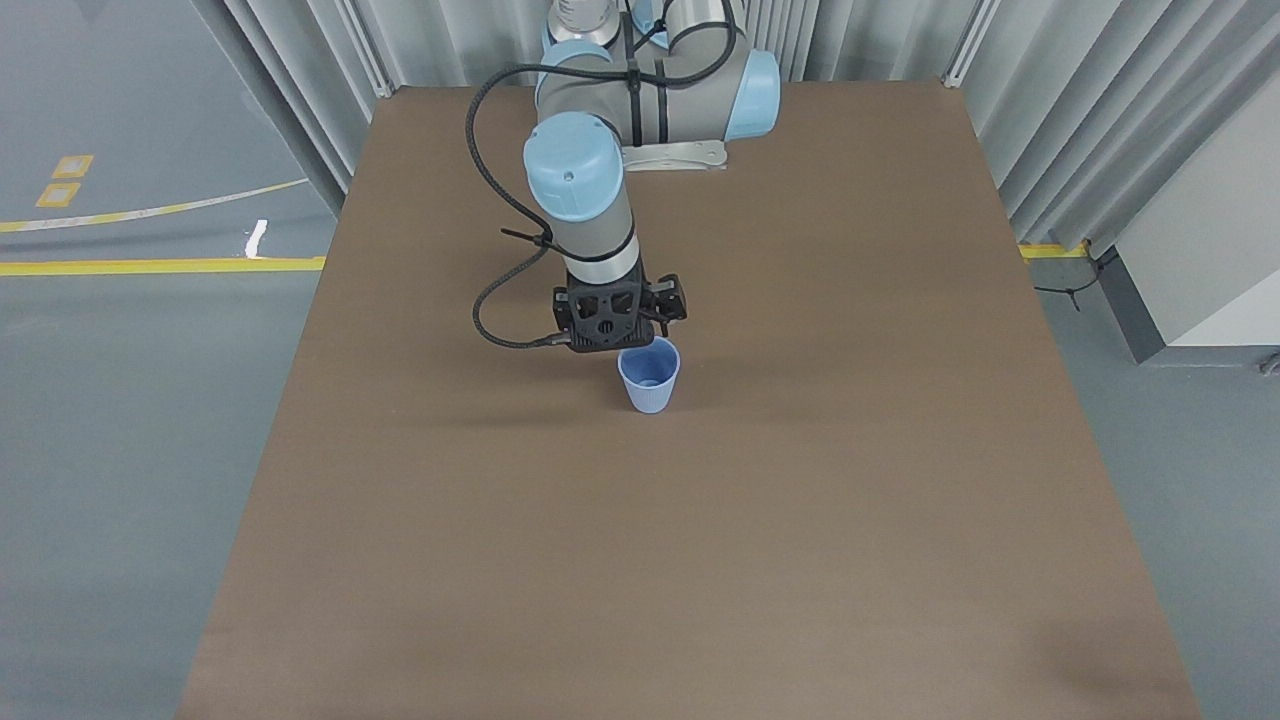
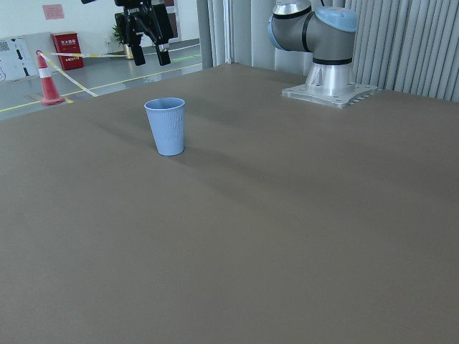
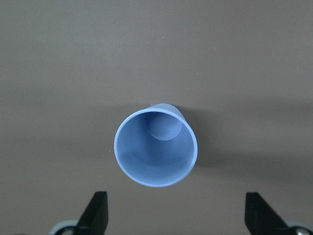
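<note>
A light blue plastic cup [image 1: 649, 386] stands upright on the brown table, under and just in front of my gripper in the front view. The left view shows the cup [image 2: 164, 132] with my black gripper [image 2: 151, 55] raised above and beyond it, clear of it. In the wrist view I look down into the empty cup [image 3: 154, 161], and my gripper is open, its two fingers far apart at the bottom edge with only table between them.
The table [image 1: 696, 540] is otherwise bare, with wide free room around the cup. Curtains run along the back edge; a white block [image 1: 1212, 240] stands off the right side.
</note>
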